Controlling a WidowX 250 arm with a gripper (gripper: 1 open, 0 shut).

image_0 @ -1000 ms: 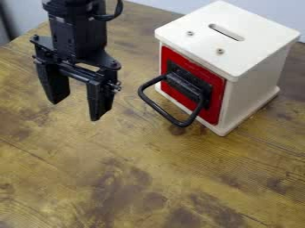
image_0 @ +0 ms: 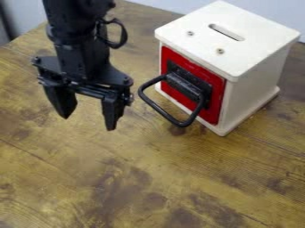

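My black gripper [image_0: 87,109] hangs over the wooden table at the left, its two fingers apart with nothing between them. To its right stands a white wooden box [image_0: 248,82] with a slot and two screws on top. Its front face holds a red panel [image_0: 211,112] with a dark centre and a black loop handle [image_0: 160,111] sticking out toward the gripper, a short gap away from it.
The wooden table [image_0: 131,178] is bare in front of the box and below the gripper. A pale edge shows beyond the table at the back left.
The gripper has shifted slightly and turned over the last second, coming nearer the camera. The box and its handle are unchanged.
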